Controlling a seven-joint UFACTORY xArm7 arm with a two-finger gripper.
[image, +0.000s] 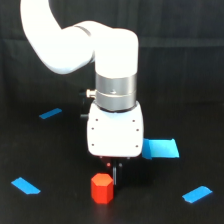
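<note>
A red hexagonal block (101, 188) stands on the black table in front of the white arm. The gripper (112, 172) hangs just behind it, below the white housing, with a thin finger reaching down at the block's right side. The fingers are small, dark and partly hidden by the block, so whether they are open or shut on it is unclear.
Blue tape pieces lie on the table at lower left (26, 186), lower right (197, 194), back left (51, 113) and a larger one behind the housing at right (163, 148). The surrounding black surface (60, 160) is clear.
</note>
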